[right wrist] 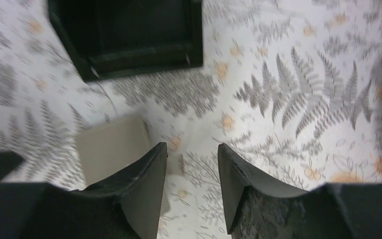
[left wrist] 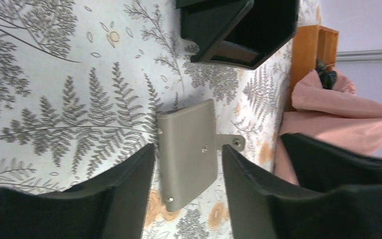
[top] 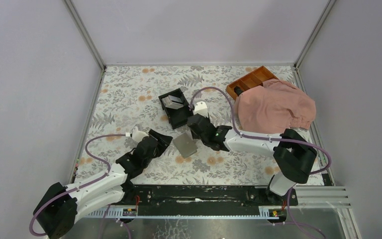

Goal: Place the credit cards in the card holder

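Observation:
The grey card holder (top: pixel 184 145) lies flat on the patterned table, a small tab sticking out to one side in the left wrist view (left wrist: pixel 186 154). Behind it is a black open box (top: pixel 178 114) with pale cards (top: pixel 173 101) in it. My left gripper hangs just left of the holder, fingers apart with nothing held. My right gripper is over the holder's right side, also open and empty; the holder shows beside its fingers in the right wrist view (right wrist: pixel 110 147).
A wooden tray (top: pixel 251 79) stands at the back right, with a pink cloth (top: pixel 273 107) heaped in front of it. The table's left and back left are clear.

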